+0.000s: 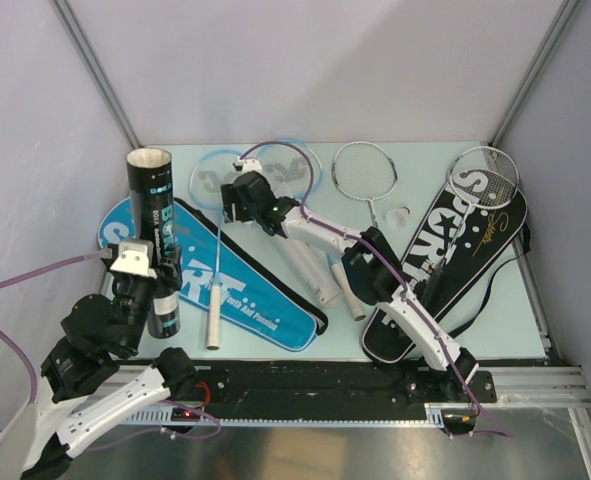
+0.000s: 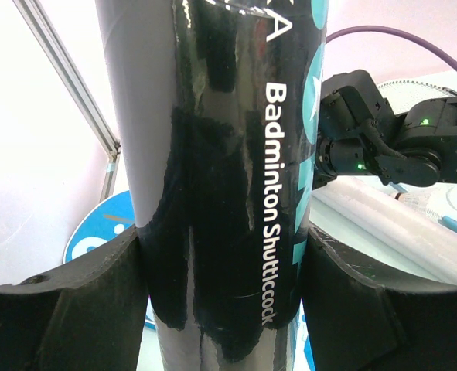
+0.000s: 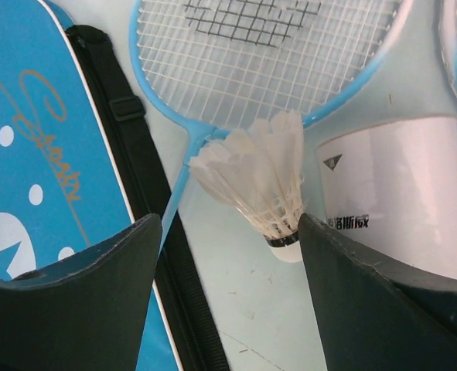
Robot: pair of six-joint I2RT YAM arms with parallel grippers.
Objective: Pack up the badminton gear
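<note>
A tall black shuttlecock tube (image 1: 151, 205) stands upright in my left gripper, which is shut on it. My right gripper is open over a white shuttlecock (image 3: 255, 178), which lies by a blue racket (image 3: 259, 54) and a white cylinder (image 3: 390, 193). The blue racket bag (image 1: 245, 305) lies at centre left; the black bag (image 1: 395, 330) lies at right with a racket (image 1: 485, 180) on it. Another white racket (image 1: 365, 170) lies at the back.
Pale walls (image 1: 355, 70) enclose the back and sides. A small clear object (image 1: 396, 216) lies right of centre. The mat is fairly crowded, with a narrow free strip at the right.
</note>
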